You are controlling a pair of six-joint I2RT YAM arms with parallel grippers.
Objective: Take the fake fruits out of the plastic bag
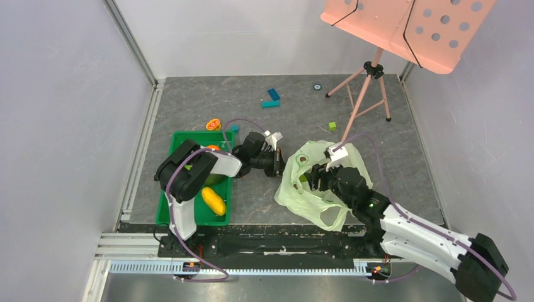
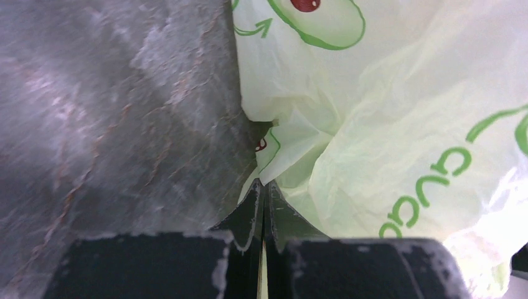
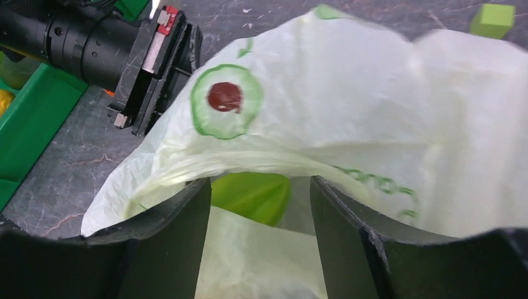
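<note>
The pale green plastic bag [image 1: 296, 198] lies on the floor with its mouth gaping. In the right wrist view a bright green fake fruit [image 3: 252, 194] shows inside it, partly covered by bag film. Over the bag mouth, my right gripper has its fingers apart, the fruit visible in the gap beyond them and not gripped. At the bag's left edge my left gripper is shut, its tips on a thin fold of the film. Other contents of the bag are hidden.
A green crate [image 1: 228, 217] holding a yellow fruit [image 1: 214, 201] stands left, under my left arm. An orange toy [image 1: 213, 124], blue blocks [image 1: 271, 104] and a green cube [image 1: 332, 126] lie behind. A pink tripod stand [image 1: 357, 104] stands back right.
</note>
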